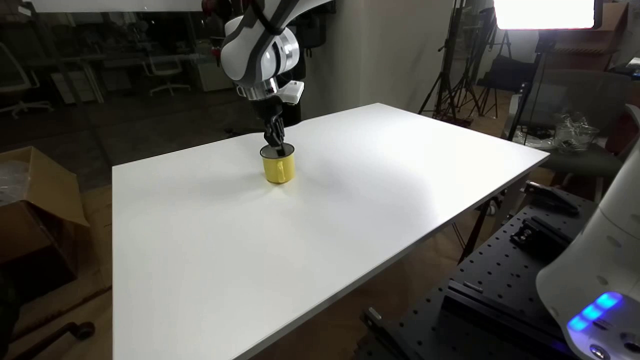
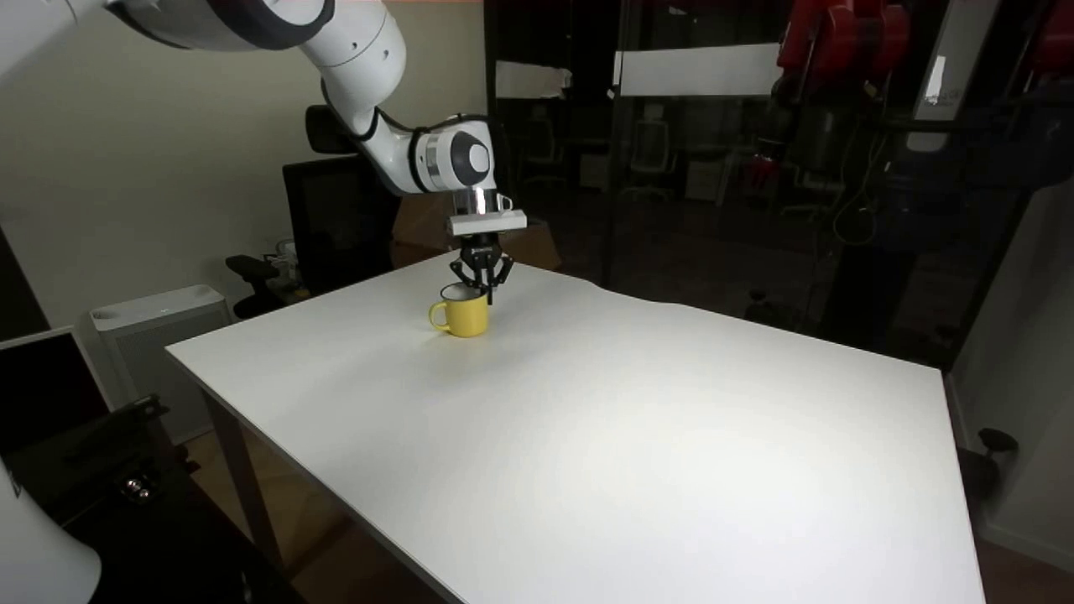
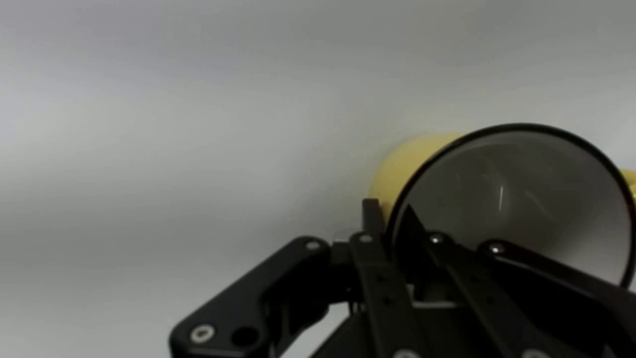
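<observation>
A yellow mug (image 1: 279,170) with a dark rim and pale inside is upright at the far part of the white table (image 1: 240,240). My gripper is shut on the mug's wall, one finger inside the rim and the other outside. In the second exterior view the mug (image 2: 466,317) has its handle pointing left, away from the gripper (image 2: 488,290), which comes down from above. The wrist view looks into the mug (image 3: 513,185), which appears empty where the fingers do not cover it. Whether its base touches the table is hard to tell.
Nothing else lies on the table, so broad room is free around the mug. A cardboard box (image 1: 42,204) stands on the floor past the table's left side. At the lower right is my own white arm's base (image 1: 600,276) beside a black perforated board (image 1: 480,288).
</observation>
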